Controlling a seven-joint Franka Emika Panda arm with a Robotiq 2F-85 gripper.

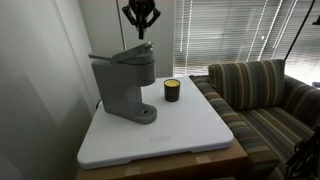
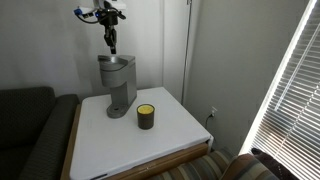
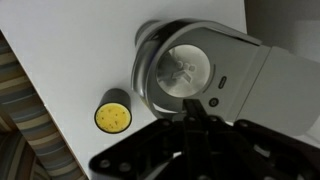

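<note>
A grey coffee machine [image 1: 120, 85] stands upright on the white table, a lever or lid edge slanting across its top. Seen from above in the wrist view, the machine's top [image 3: 222, 72] has a round metallic area and small buttons. My gripper [image 1: 140, 38] is just above the machine, pointing down, its fingers together with nothing visible between them. The same gripper [image 2: 113, 52] hangs over the machine's top in the second exterior view. A dark cup [image 1: 172, 90] with a yellow top or filling sits beside the machine, apart from it; the wrist view shows its yellow face [image 3: 113, 118].
The white tabletop [image 1: 170, 135] is clear in front of the machine and around the cup. A striped couch [image 1: 255, 95] stands close along one side of the table. A wall [image 1: 35, 90] rises on the machine's other side.
</note>
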